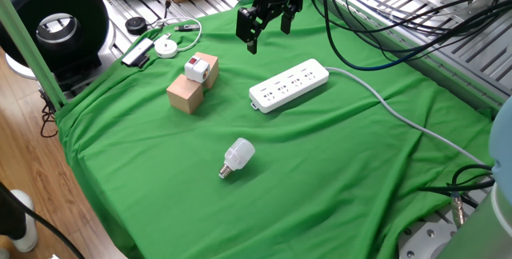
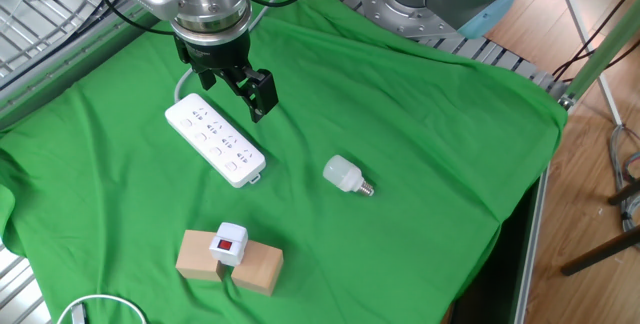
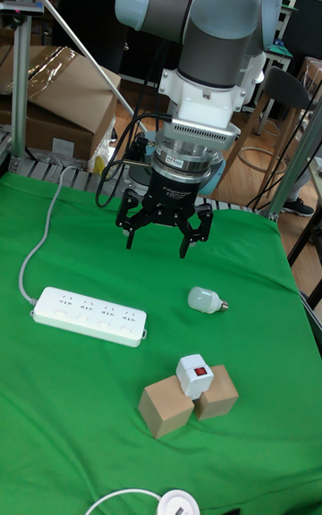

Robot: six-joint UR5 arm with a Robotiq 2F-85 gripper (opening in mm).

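Note:
My gripper [image 3: 157,240] hangs above the green cloth, its fingers spread wide with nothing between them. Below it in the third exterior view lies a white power strip [image 3: 90,315], its sockets facing up. A white light bulb [image 1: 239,155] with a metal screw base rests on its side on the cloth, apart from everything else. Two light-brown wooden blocks [image 2: 258,268] stand close together, and a small white cube-shaped device with a red switch [image 2: 229,244] sits on top of them. The gripper touches none of these.
A grey cord [image 1: 400,117] runs from the strip to the table's edge. A white cable with a round puck [image 1: 166,48] lies near the cloth's far left corner in the first exterior view. Black cables [image 1: 416,51] hang beside the arm. Cloth around the bulb is clear.

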